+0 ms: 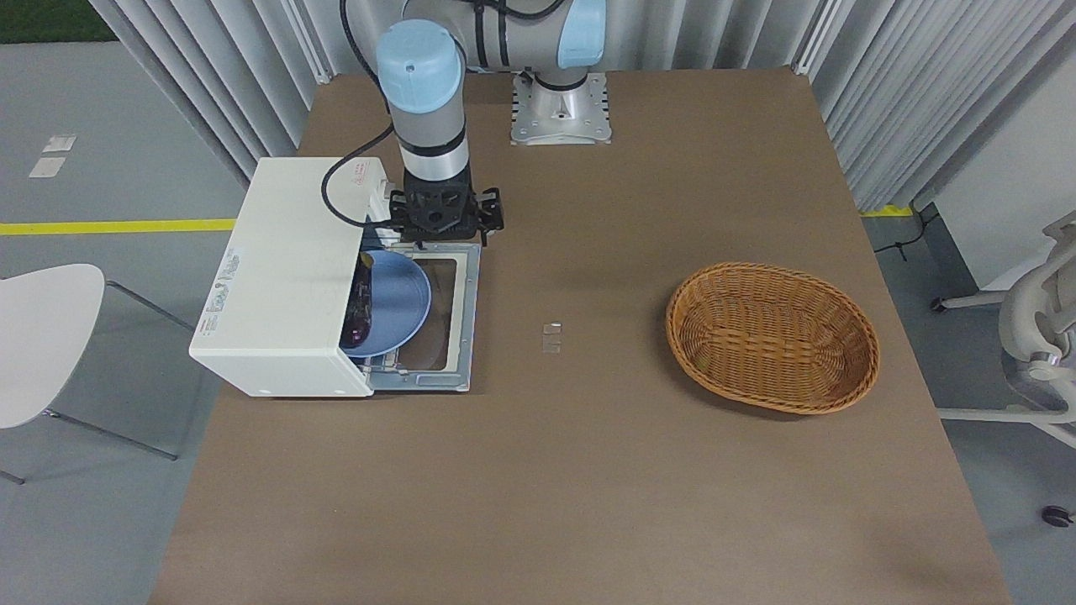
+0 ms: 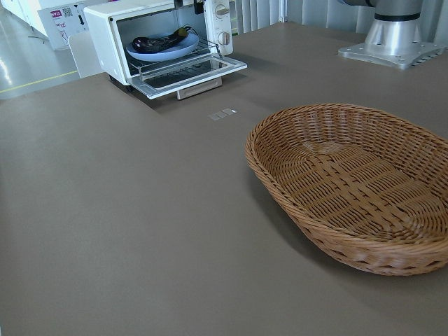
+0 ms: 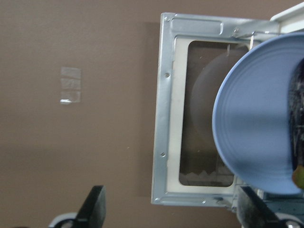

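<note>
A white toaster oven has its glass door folded down. A blue plate sits on its rack, reaching out over the door, with a dark eggplant lying on it. My gripper is above the oven's opening, its fingers wide apart and empty in the wrist view; in the front view it is mostly hidden by the wrist housing.
An oval wicker basket stands on the right of the brown table. The table is clear between oven and basket and toward the front.
</note>
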